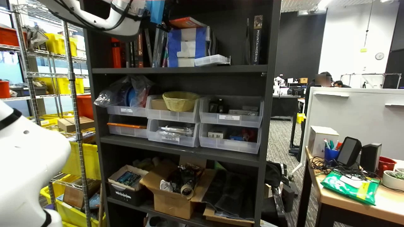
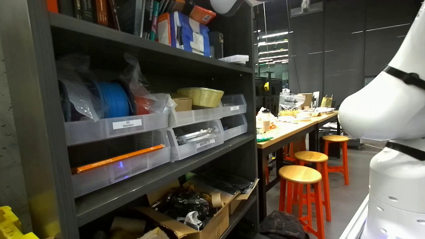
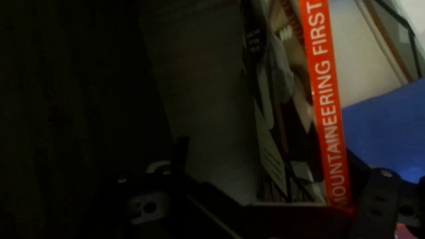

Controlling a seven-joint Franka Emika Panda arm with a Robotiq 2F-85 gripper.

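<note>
In the wrist view an orange-red spine lettered "MOUNTAINEERING FIRST" [image 3: 327, 103] lies between the two spread fingers of my open gripper, nearer the right one. Its dark pictured cover faces the left finger, with a wide dark gap there. Exterior view 1 shows an orange book [image 1: 188, 22] lying on top of a white box with blue tape [image 1: 188, 46]. My gripper is just left of that book, mostly hidden in dark shadow. The orange book [image 2: 202, 14] also tops the taped box [image 2: 191, 34] in exterior view 2, where I cannot make out the fingers clearly.
Upright books [image 1: 140, 49] crowd the top shelf [image 1: 170, 70] on the left. A clear plastic tray [image 1: 212, 60] juts over its edge, and a "MOUNTAINEERING" book [image 1: 257, 39] stands at the right. Free room lies between them. Clear bins [image 1: 230, 117] fill the shelf below.
</note>
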